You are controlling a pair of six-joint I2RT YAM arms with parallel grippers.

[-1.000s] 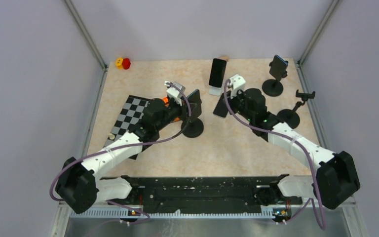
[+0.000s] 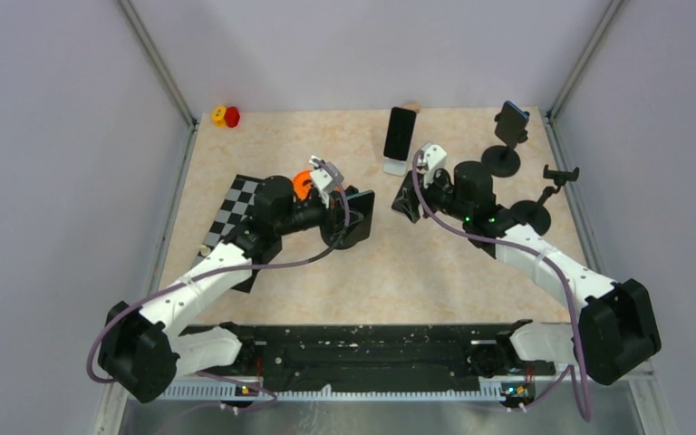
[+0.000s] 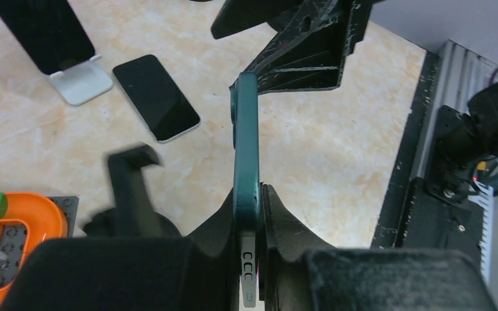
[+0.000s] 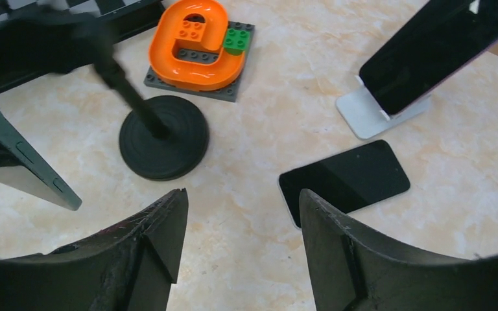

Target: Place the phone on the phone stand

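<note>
My left gripper is shut on a dark teal phone [image 3: 246, 149], seen edge-on, held upright above a black round-based stand [image 4: 162, 152] at the table's centre-left. In the top view that phone [image 2: 362, 217] covers part of the stand. A second phone [image 4: 343, 181] lies flat on the table. My right gripper hangs open near it, nothing between its fingers. A white stand [image 3: 78, 81] at the back holds another phone [image 2: 401, 131].
Two black stands are at the right, one with a phone [image 2: 512, 122], one empty [image 2: 530, 213]. An orange brick toy [image 4: 168, 58] and checkerboard [image 2: 236, 204] lie left. The front middle is clear.
My left gripper and its phone have shifted a little right and toward the front, the phone turning in view. The right gripper has moved slightly down in the top view.
</note>
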